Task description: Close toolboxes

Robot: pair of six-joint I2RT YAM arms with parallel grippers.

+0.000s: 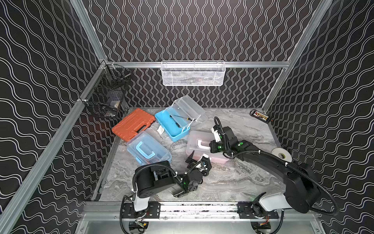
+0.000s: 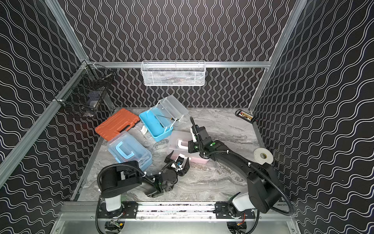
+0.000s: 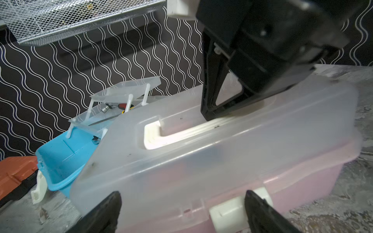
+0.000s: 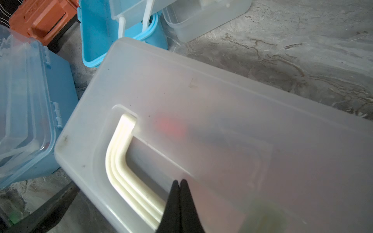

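A pink toolbox [image 2: 180,137] with a frosted lid and white handle [image 3: 186,134] stands mid-table, its lid down. My right gripper is shut over that lid, tips at the handle, nothing visible between them. In front of the box my left gripper stands open, its fingers [image 3: 99,213] spread; the right-hand one is close to or against the white front latch [image 3: 240,209]. Whether this latch is fastened I cannot tell. Behind, a blue toolbox [image 1: 177,134] is open, its clear lid [image 1: 192,107] folded back. Another blue toolbox [image 1: 147,150], lid down, lies left.
An orange case [image 1: 133,124] lies at the back left, touching or near the closed blue box. A small white piece [image 1: 160,129] is beside the open box. A tape roll [image 1: 281,154] sits at the right edge. The back right table is clear except for a small black case in the corner.
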